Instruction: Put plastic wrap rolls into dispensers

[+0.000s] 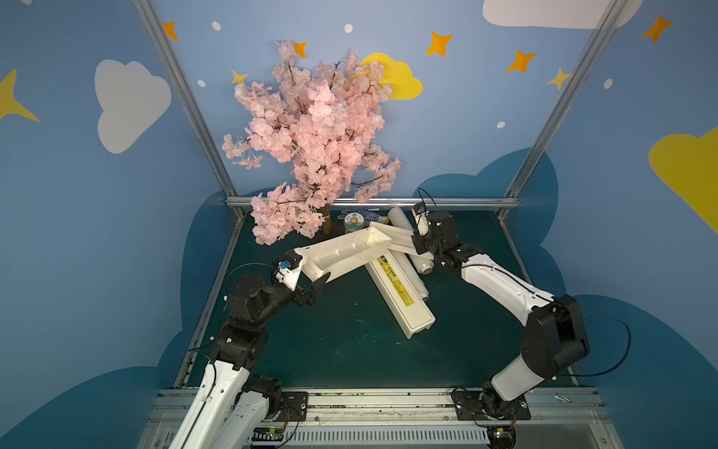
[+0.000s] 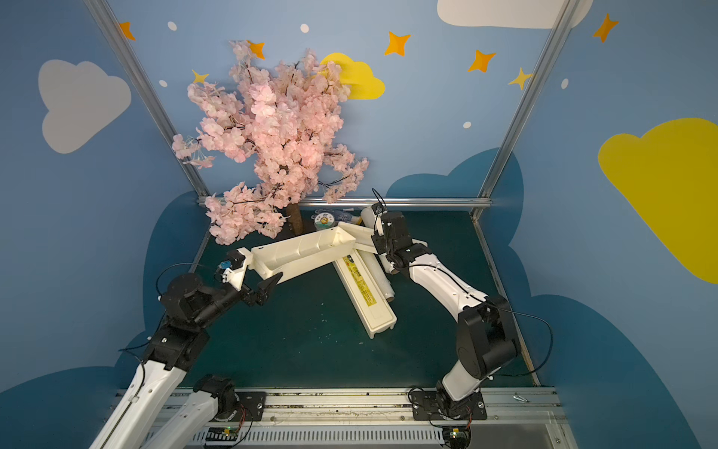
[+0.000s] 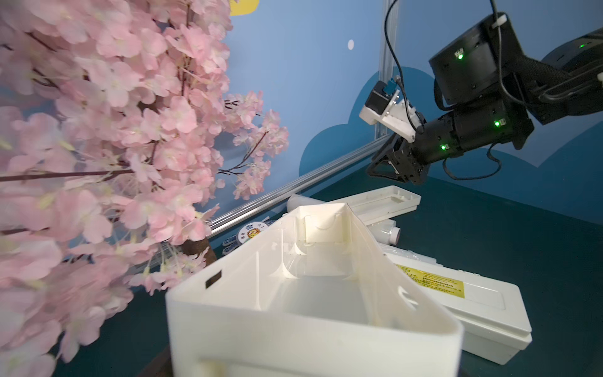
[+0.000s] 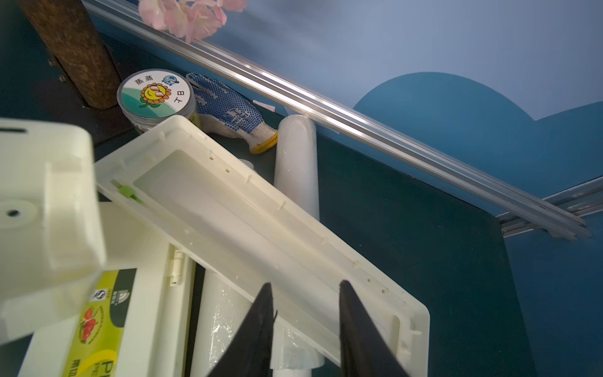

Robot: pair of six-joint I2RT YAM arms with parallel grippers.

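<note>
A white open dispenser box (image 1: 344,253), hollow side up, lies across the middle in the top left view. Its near end lies between the widely spread fingers of my left gripper (image 1: 312,271); these fingers are hidden in the left wrist view. My right gripper has its fingers apart and empty, above the edge of a shallow white lid (image 4: 251,229). One wrap roll (image 4: 216,320) lies under that lid. A second roll (image 4: 296,157) sticks out behind it. A closed dispenser (image 1: 404,299) with a yellow label lies in front.
The flowering tree (image 1: 314,142) stands close behind the open box. A round jar (image 4: 154,94) and a blue-white glove (image 4: 229,110) lie by the back rail (image 4: 295,103). The front and right of the green table (image 1: 336,336) are free.
</note>
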